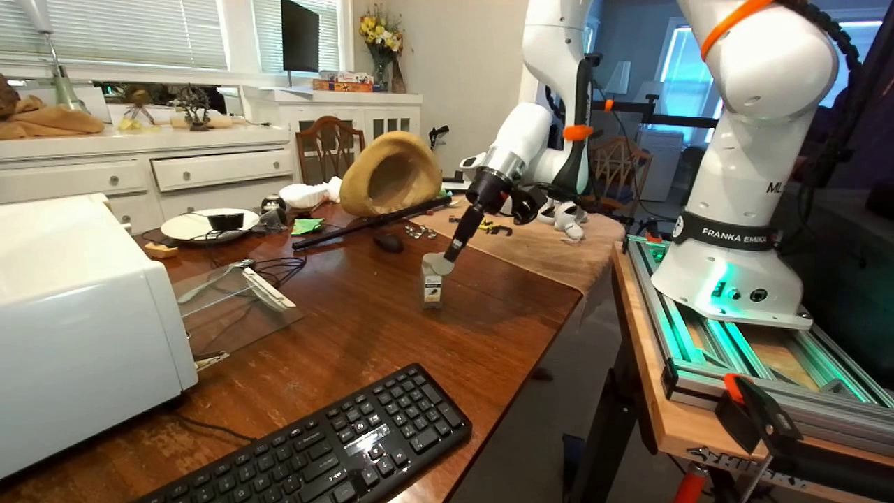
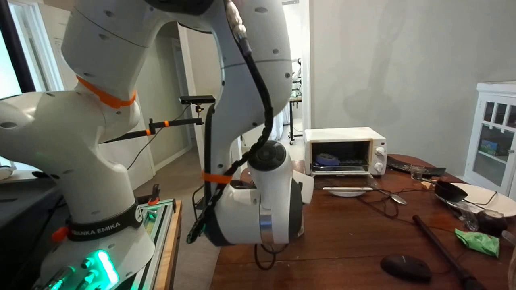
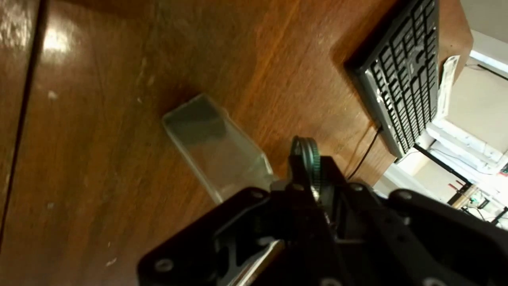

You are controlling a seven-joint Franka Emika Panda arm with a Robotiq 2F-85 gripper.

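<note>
A small clear jar with a white and yellow label stands upright on the wooden table in exterior view 1. My gripper reaches down to its top, shut on a round lid that overlaps the jar's upper end. In the wrist view the lid shows edge-on between the fingertips, with a ridged rim. The jar lies left of the fingers there, its near end covered by the gripper. Whether lid and jar touch I cannot tell. In exterior view 2 the arm hides gripper and jar.
A black keyboard lies near the front, with a white toaster oven on the left. Behind stand a tan hat, a black mouse and a white plate. Bare table surrounds the jar.
</note>
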